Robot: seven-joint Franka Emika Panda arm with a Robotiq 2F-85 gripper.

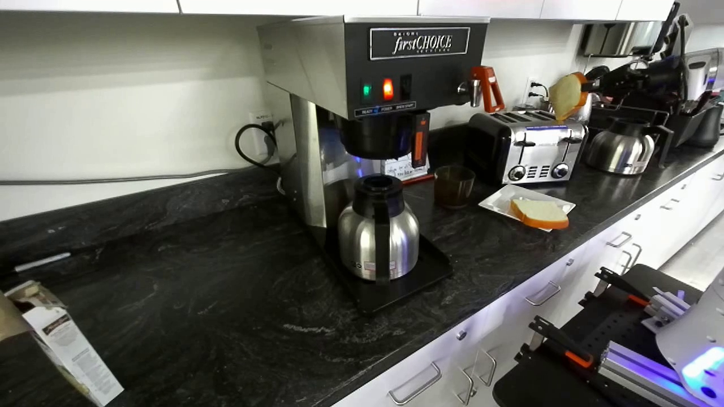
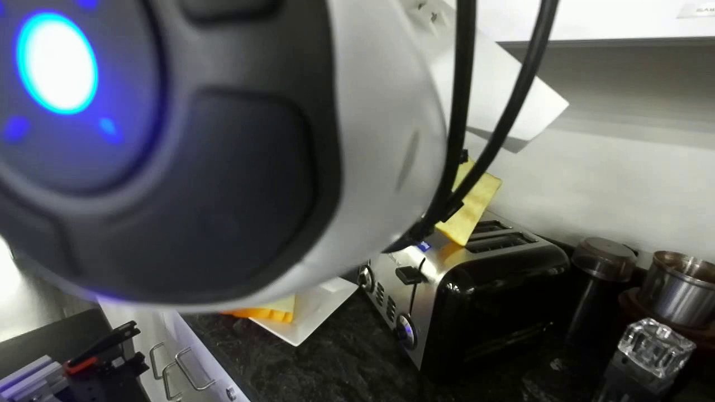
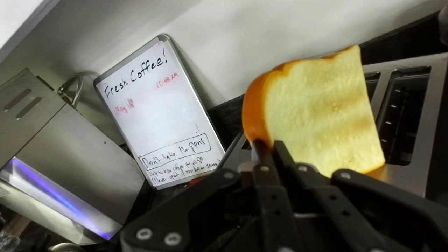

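Observation:
Pinched in my gripper is a slice of bread [image 3: 323, 113], pale with a brown crust, gripped near its crust edge. In exterior view 1 the slice [image 1: 568, 96] is tilted above the right part of the silver toaster [image 1: 539, 149], with the arm reaching in from the right. The wrist view shows the toaster's slots [image 3: 405, 113] behind and beside the slice. Whether the bread touches the toaster I cannot tell. A second slice [image 1: 541, 213] lies on a white square plate [image 1: 499, 201] in front of the toaster. The arm hides much of exterior view 2.
Left of the toaster are a brown cup [image 1: 453, 186] and a large coffee machine [image 1: 305, 68] with a steel carafe [image 1: 380, 237]. Another steel pot [image 1: 619, 152] stands to the right. A whiteboard [image 3: 155, 109] leans on the wall. The counter's left part is mostly clear.

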